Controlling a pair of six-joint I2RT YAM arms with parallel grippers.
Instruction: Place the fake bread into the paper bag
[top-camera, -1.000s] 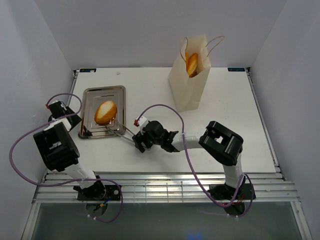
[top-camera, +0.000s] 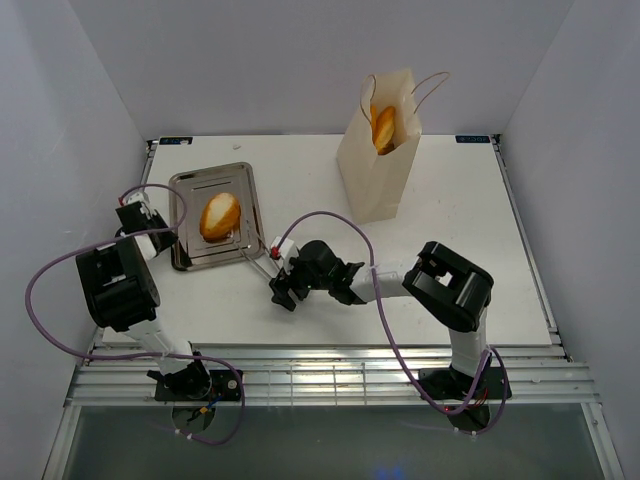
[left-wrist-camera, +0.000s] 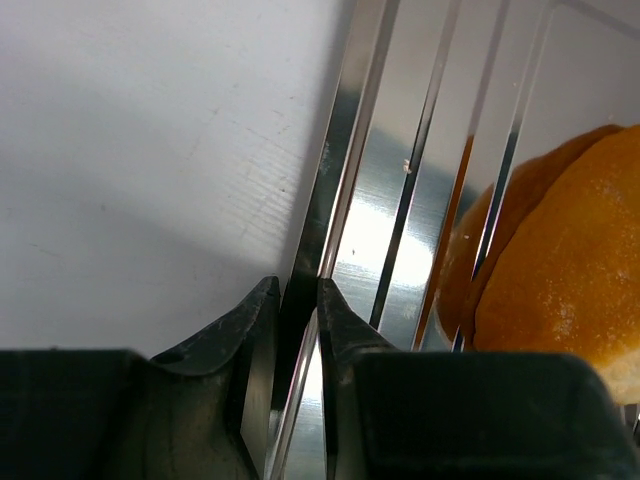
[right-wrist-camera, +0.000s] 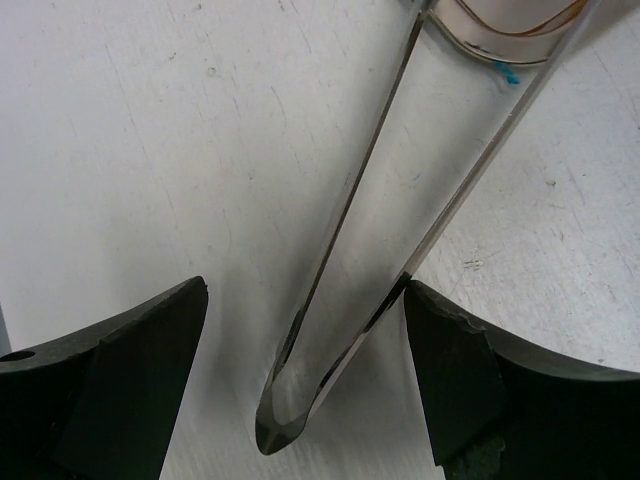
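Note:
A bread roll (top-camera: 220, 215) lies on the silver tray (top-camera: 247, 180) at the left, its orange-brown crust (left-wrist-camera: 565, 250) close up in the left wrist view. My left gripper is shut on the tray's left rim (left-wrist-camera: 345, 150). Metal tongs (top-camera: 258, 267) lie at the tray's front right corner. In the right wrist view, my right gripper stands part open, its fingers on either side of the tongs (right-wrist-camera: 370, 200); the right-hand finger appears to touch their edge. The paper bag (top-camera: 370, 180) stands upright at the back, with bread (top-camera: 384, 128) inside.
Bare white table (top-camera: 450, 210) stretches right of the bag and between bag and tray. Walls close in at the left and the back. The bag's handles (top-camera: 432, 85) stick up above its opening.
My left gripper has moved rightward onto the tray's rim. The tray has turned and shifted right, carrying the roll with it. The right arm has moved only slightly.

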